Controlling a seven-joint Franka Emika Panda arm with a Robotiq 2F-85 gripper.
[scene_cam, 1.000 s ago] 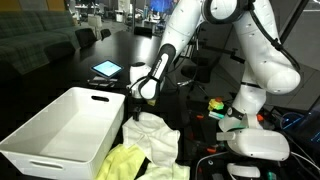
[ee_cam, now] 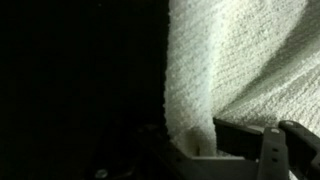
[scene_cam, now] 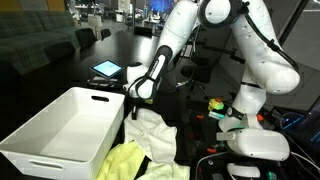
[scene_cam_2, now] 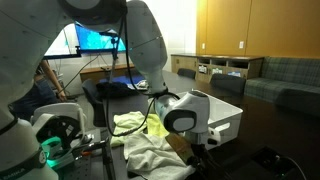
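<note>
A white cloth is spread, wrinkled, on the dark table, with its far end under my gripper. In exterior view 2 my gripper points down at an edge of the white cloth. Close up in the wrist view, a fold of white cloth runs down into the space between the fingers of my gripper. The fingers stand a little apart there. Whether they press on the fold cannot be made out.
A large white bin stands left of the white cloth. Yellow cloth lies in front, near the bin. A tablet-like device rests farther back. To the right of the gripper the table is mostly bare.
Over the last second the arm and gripper have hardly moved at the cloth's far end. The white cloth's far part looks slightly shifted. The bin and yellow cloth are unchanged.
</note>
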